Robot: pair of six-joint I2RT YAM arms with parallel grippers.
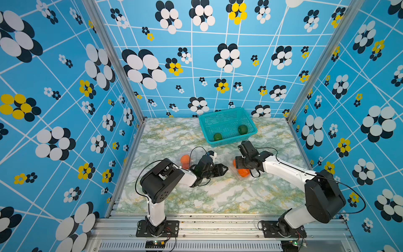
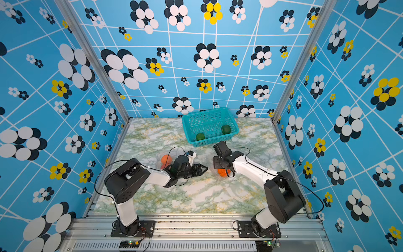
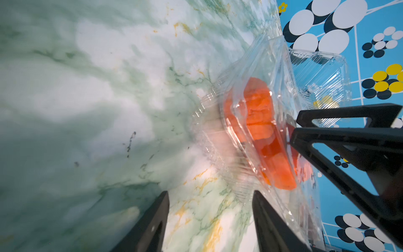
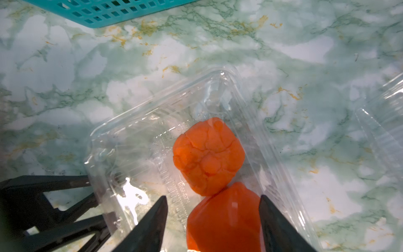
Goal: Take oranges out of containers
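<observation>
In the right wrist view, a clear plastic container (image 4: 247,105) holds two oranges. The far orange (image 4: 210,155) lies whole in view, and the near orange (image 4: 228,218) shows between the parted fingers of my right gripper, which is above it. Contact with that orange cannot be told. My left gripper is open with nothing between its fingers, low over the marble table beside a clear container (image 3: 226,138) with oranges (image 3: 260,130) inside. From above, an orange (image 1: 185,159) shows behind the left arm, partly blocked by it.
A teal basket (image 1: 205,130) with two dark green fruits (image 1: 242,129) stands at the back middle. Both grippers are close together mid-table. The front of the table (image 1: 235,199) is clear.
</observation>
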